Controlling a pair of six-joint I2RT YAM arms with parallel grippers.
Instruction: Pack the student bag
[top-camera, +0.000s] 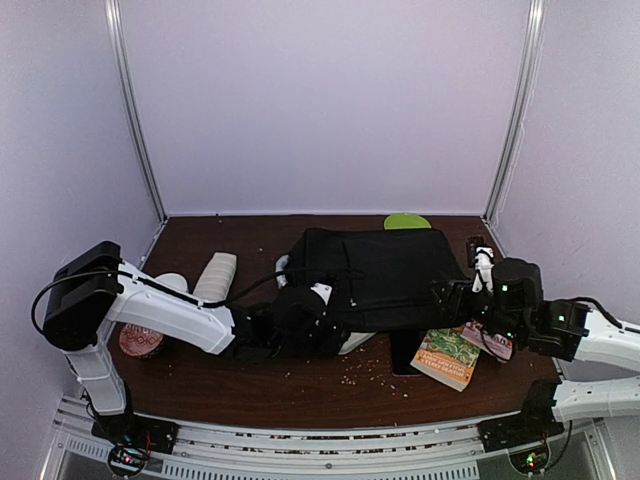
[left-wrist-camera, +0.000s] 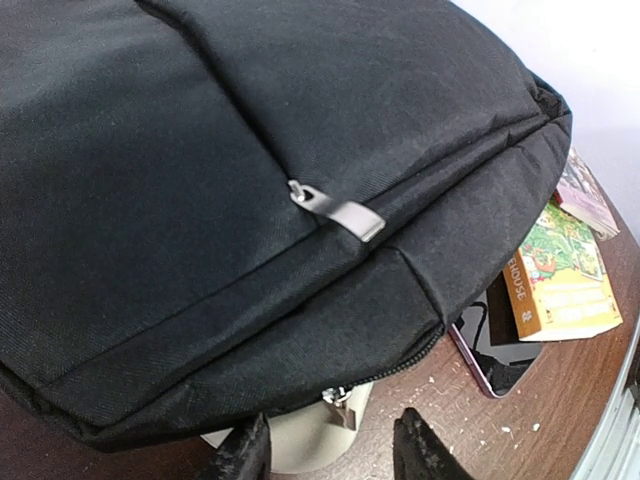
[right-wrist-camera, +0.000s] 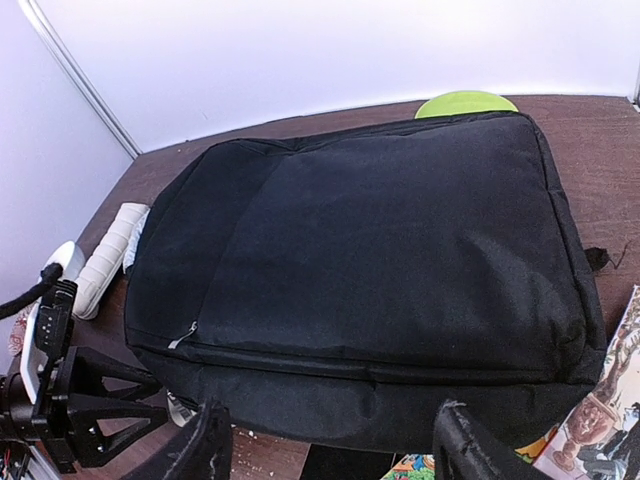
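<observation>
A black bag (top-camera: 375, 270) lies flat on the table, its zipped edge toward the front. On that edge hangs a metal zipper pull (left-wrist-camera: 340, 408). My left gripper is open, with the pull between its fingertips in the left wrist view but no contact visible. A second silver pull (left-wrist-camera: 340, 212) rests on the bag's upper face. My right gripper stands open near the bag's front right part, nothing seen between its fingers. Two books, an orange-and-green one (top-camera: 448, 357) and a pinkish one (top-camera: 490, 340), lie at the right front.
A dark flat device (left-wrist-camera: 495, 345) lies beside the books. Partly under the bag's front edge is a pale rounded object (left-wrist-camera: 310, 440). A white padded case (top-camera: 216, 276) and a red patterned item (top-camera: 140, 341) are at left; a green disc (top-camera: 406, 221) sits behind. Crumbs dot the front.
</observation>
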